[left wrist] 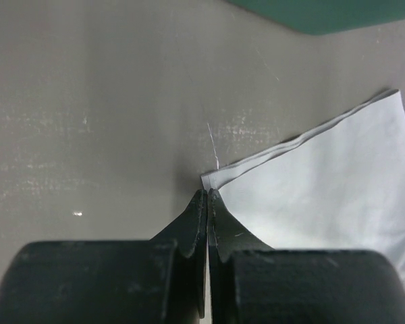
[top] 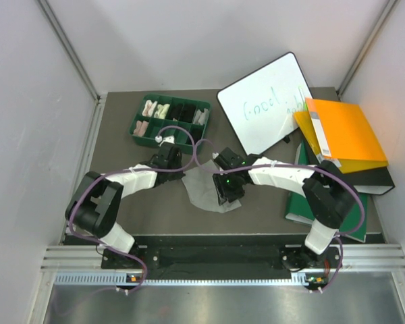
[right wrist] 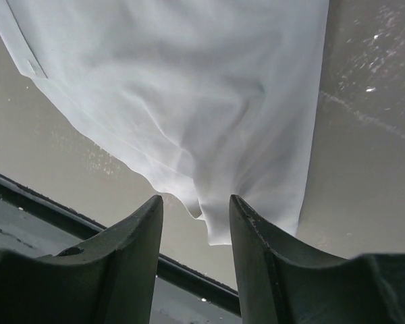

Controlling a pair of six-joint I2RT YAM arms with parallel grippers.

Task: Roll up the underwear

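The pale grey underwear (top: pixel 201 192) lies flat and slightly rumpled in the table's middle, with a folded strip at its lower right. My left gripper is shut at the cloth's left corner; whether any fabric is between the tips is unclear. My right gripper stands open over the cloth's lower end, whose wrinkled edge (right wrist: pixel 216 229) shows between and beyond its fingers.
A green compartment box (top: pixel 145 140) of rolled items sits at the back left. A whiteboard (top: pixel 263 94) leans at the back, with stacked binders (top: pixel 347 135) on the right. Bare table (top: pixel 135 216) shows at front left.
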